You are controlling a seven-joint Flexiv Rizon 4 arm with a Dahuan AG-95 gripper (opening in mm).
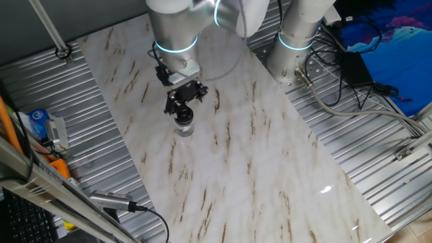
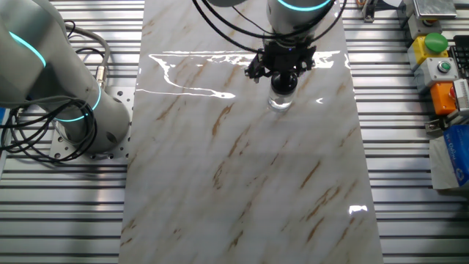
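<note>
A small clear jar (image 1: 184, 130) with a black lid (image 1: 183, 116) stands upright on the marbled board (image 1: 223, 175). In the second exterior view the clear jar (image 2: 279, 101) and its dark lid (image 2: 283, 82) show at the top, right of the middle. My black gripper (image 1: 185, 106) points down right at the lid, its linkages spread to both sides. From the second view, too, the gripper (image 2: 283, 72) sits right over the lid. Whether its fingers touch or clasp the lid cannot be made out.
The board is bare elsewhere. Slatted metal table (image 2: 418, 220) surrounds it. The base of my arm (image 2: 99, 128) with coiled cables stands beside the board. Button boxes (image 2: 435, 72) and a blue package (image 2: 458, 150) lie off the other side. Dark cables loop near my wrist.
</note>
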